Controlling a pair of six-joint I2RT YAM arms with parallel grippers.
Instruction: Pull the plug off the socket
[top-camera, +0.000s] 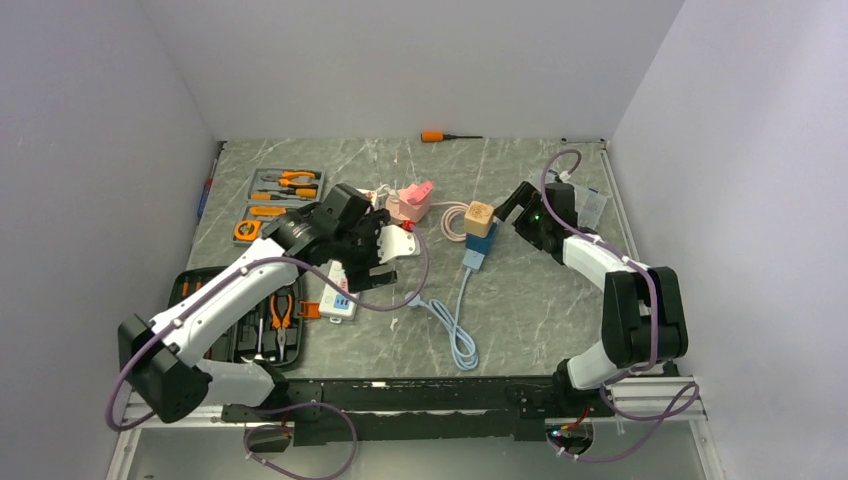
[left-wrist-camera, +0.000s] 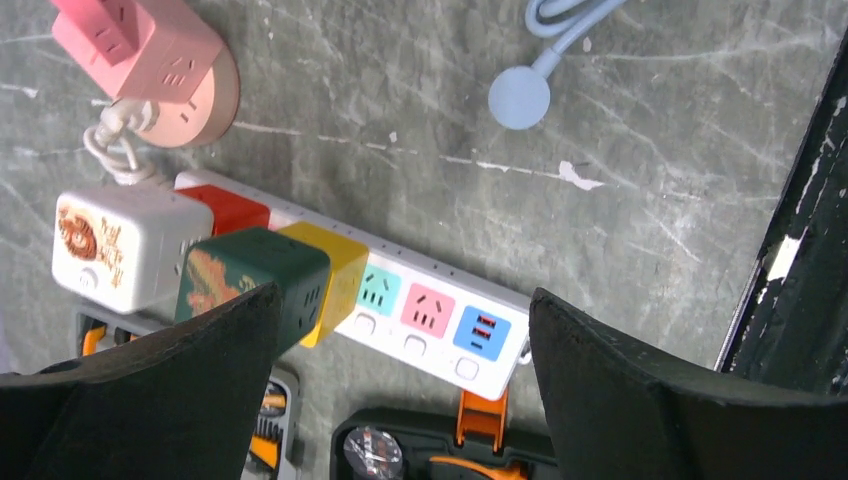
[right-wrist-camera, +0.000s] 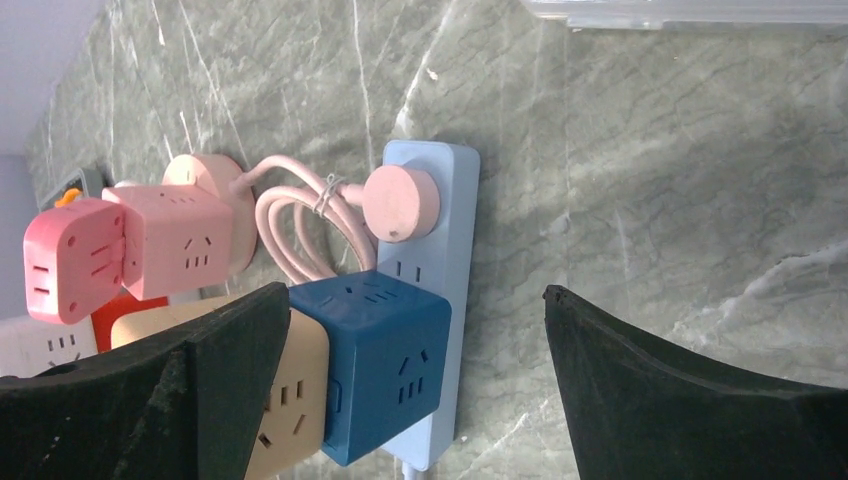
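The white power strip (left-wrist-camera: 450, 270) lies below my left gripper, which is open. A yellow plug block (left-wrist-camera: 345, 265) stands on the strip, with a dark green block (left-wrist-camera: 255, 265) against it, just inside the left finger and partly hidden by it. A red block (left-wrist-camera: 232, 208) and a white cube (left-wrist-camera: 130, 245) are farther along. Over the light blue strip (right-wrist-camera: 455, 230), my right gripper is open too. A dark blue cube (right-wrist-camera: 385, 370) on that strip and a tan cube (right-wrist-camera: 300, 370) attached to it are near its left finger. Neither gripper holds anything.
Pink stacked plugs (right-wrist-camera: 180, 235) stand left of the blue strip, beside a coiled pink cord (right-wrist-camera: 300, 235). A blue cable (top-camera: 460, 340) lies at front centre. Toolboxes (top-camera: 280, 335) fill the left side. A clear tray (top-camera: 590, 205) is behind my right gripper.
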